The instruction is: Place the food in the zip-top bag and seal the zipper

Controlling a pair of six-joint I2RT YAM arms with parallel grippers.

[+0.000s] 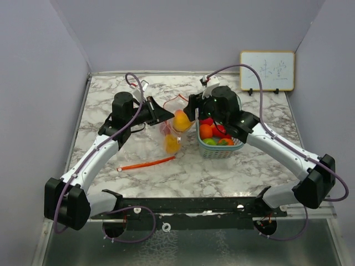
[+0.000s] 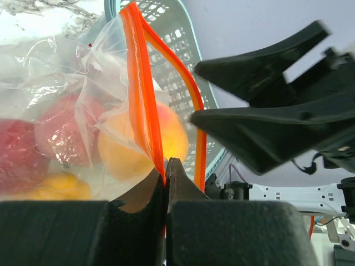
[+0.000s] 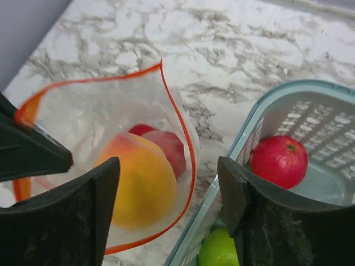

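The clear zip top bag (image 2: 39, 61), edged with an orange zipper strip, hangs with its mouth towards the right. My left gripper (image 1: 170, 115) is shut on its orange edge (image 2: 141, 83), which runs between the fingertips in the left wrist view. Just inside the mouth rests a yellow-orange peach (image 3: 141, 183); behind it are red fruits (image 3: 169, 148). A yellow fruit (image 1: 172, 144) sits lower in the bag. My right gripper stands open above the mouth's right side, its fingers (image 3: 94, 199) apart and nothing held between them.
Close on the bag's right stands a pale green basket (image 1: 222, 149) with red, orange and green produce. The orange zipper strip (image 1: 145, 164) of a second, empty clear bag lies in front on the marble table (image 1: 105, 94). A small whiteboard (image 1: 267, 69) stands at the back right.
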